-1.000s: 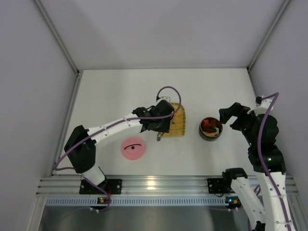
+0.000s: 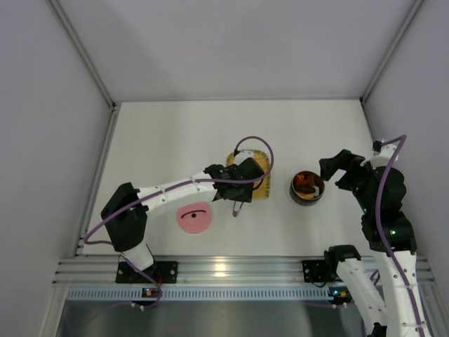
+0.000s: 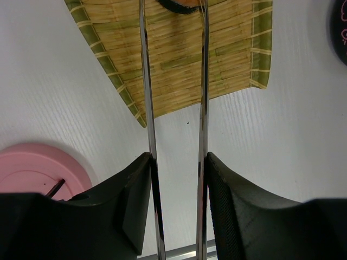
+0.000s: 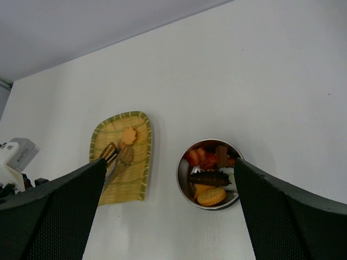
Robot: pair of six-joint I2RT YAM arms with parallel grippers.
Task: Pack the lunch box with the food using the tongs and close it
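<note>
My left gripper is shut on a pair of metal tongs (image 3: 203,114), whose two arms run nearly parallel over a yellow woven tray (image 3: 184,81). In the right wrist view the brown tong tips (image 4: 125,155) are above or in the tray, near an orange flower-shaped food piece (image 4: 129,136); contact cannot be made out. A round lunch box (image 4: 180,179) stands uncovered, holding several foods, including a ridged yellow piece (image 4: 211,196) and a dark piece (image 4: 209,178). My right gripper stands open, empty, on the right side.
A pink round lid (image 2: 194,217) with a dark handle or slot lies left of the tray. White table (image 2: 168,133) is bare at the back, and a clear strip separates tray from lunch box. The metal rail (image 2: 231,265) bounds the front.
The left arm has shifted a little to the right over the tray, carrying the tongs along. The right arm, lunch box and pink lid stay where they were.
</note>
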